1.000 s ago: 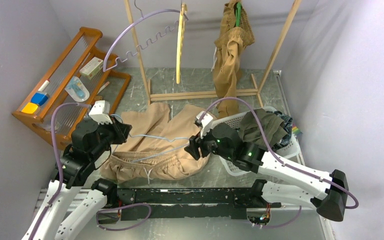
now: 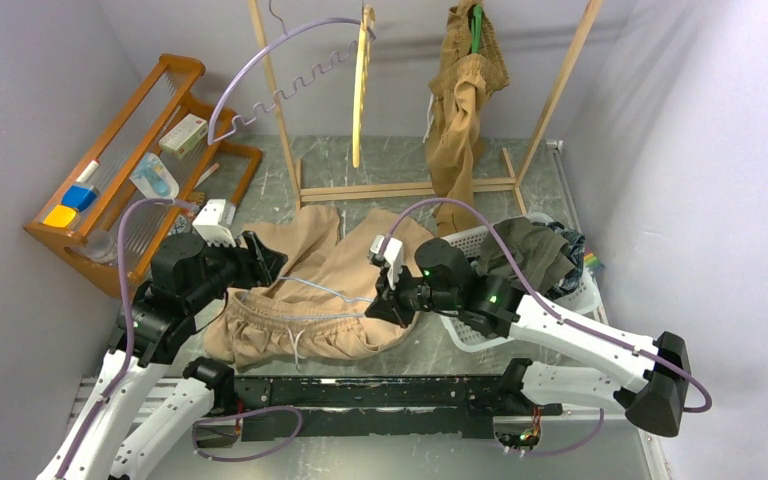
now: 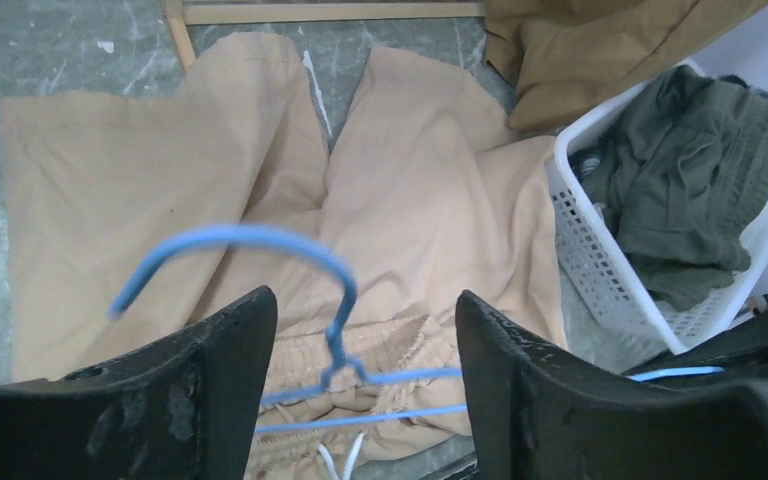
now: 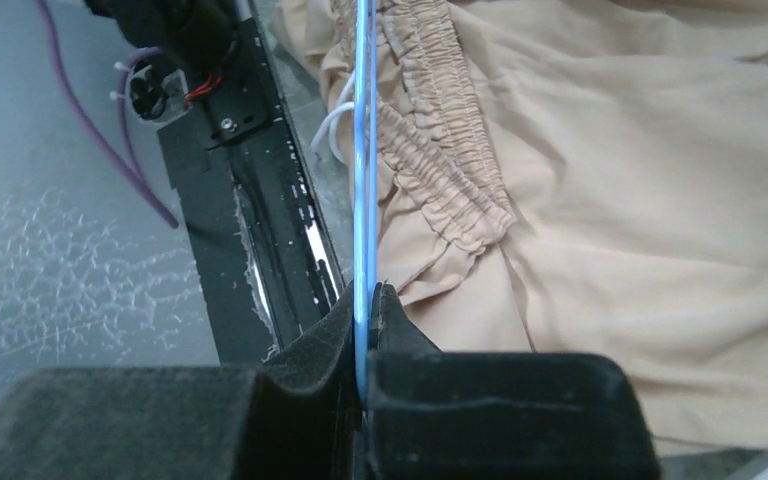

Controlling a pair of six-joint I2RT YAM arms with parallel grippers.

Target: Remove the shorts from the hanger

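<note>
Beige shorts [image 2: 325, 255] lie spread on the floor, their gathered waistband [image 4: 450, 110] toward the robot. A thin blue wire hanger [image 3: 280, 237] spans between my two arms just above that waistband. My right gripper is shut on the hanger's right end, two wires running out between its fingers. My left gripper stands open, with the hanger's hook and neck between its spread fingers but not clamped. Whether the hanger's far left end is still inside the waistband cannot be told. White drawstring ends [image 3: 342, 455] hang at the front.
On the right stands a white basket [image 2: 465, 335] with dark green clothes [image 2: 525, 258]. Behind are a wooden rack [image 2: 400, 189], hanging brown shorts [image 2: 460, 110] and a yellow hanger [image 2: 361, 90]. A wooden shelf [image 2: 120, 215] fills the left side.
My right gripper has gone from open to shut on the hanger's right end. My left gripper, earlier shut on the hanger's neck, has opened and sits slightly farther right.
</note>
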